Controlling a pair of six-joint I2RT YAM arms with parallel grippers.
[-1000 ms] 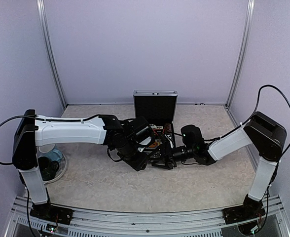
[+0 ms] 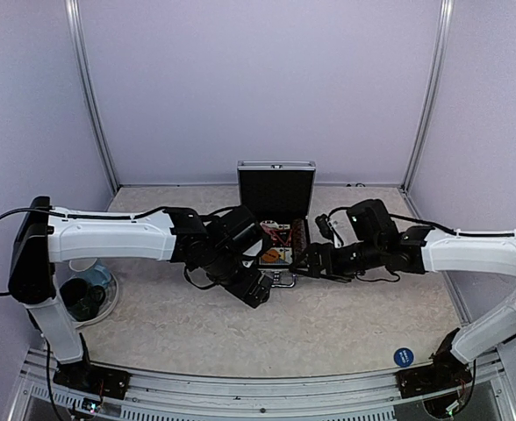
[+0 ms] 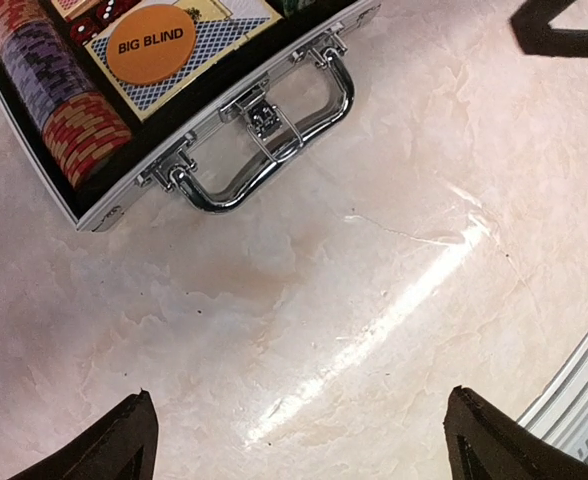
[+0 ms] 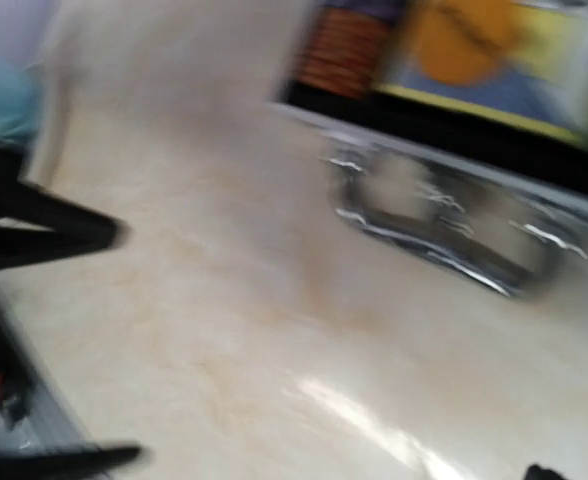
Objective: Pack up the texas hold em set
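Note:
The silver poker case (image 2: 275,189) stands open at the back centre, its lid raised. Inside, the left wrist view shows stacked chips (image 3: 79,135), an orange BIG BLIND disc (image 3: 149,45) and cards. The case's handle (image 3: 274,165) faces the table front. My left gripper (image 2: 256,289) is open just in front of the case, with bare table between its fingers. My right gripper (image 2: 312,261) is open at the case's right front corner; the right wrist view is blurred.
A blue disc (image 2: 403,357) lies at the front right. A tray with mugs (image 2: 89,289) sits at the far left behind the left arm. The front middle of the table is clear.
My right gripper has risen and drawn back to the right, away from the case's front, its arm folding back at the elbow. My left arm has shifted only slightly.

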